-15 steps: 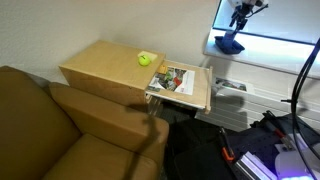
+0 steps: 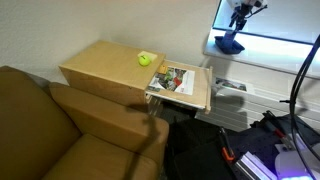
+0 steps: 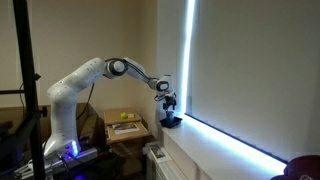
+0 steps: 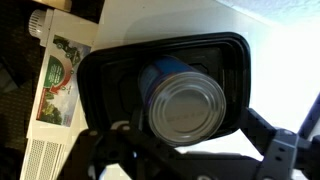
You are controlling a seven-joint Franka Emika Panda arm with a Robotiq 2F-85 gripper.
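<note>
A bluish cylinder with a round pale end [image 4: 187, 108] stands in or over a black tray [image 4: 98, 95] in the wrist view. My gripper's dark fingers [image 4: 268, 142] reach in from the lower edge, one on either side of the round end. Whether they touch it is unclear. From outside, my gripper [image 2: 239, 20] is above the dark tray [image 2: 229, 46] by the window, with a bluish shape between them. The second exterior view has the gripper [image 3: 166, 98] over the same black tray [image 3: 172, 123] on the white ledge.
A yellow-green ball [image 2: 144, 59] sits on the wooden cabinet [image 2: 105, 65]. Beside it an open drawer [image 2: 197, 88] holds printed papers [image 2: 175, 79]. A brown sofa [image 2: 95, 125] fills the front left. The white ledge [image 3: 225, 160] has a dark red object on it beyond the tray.
</note>
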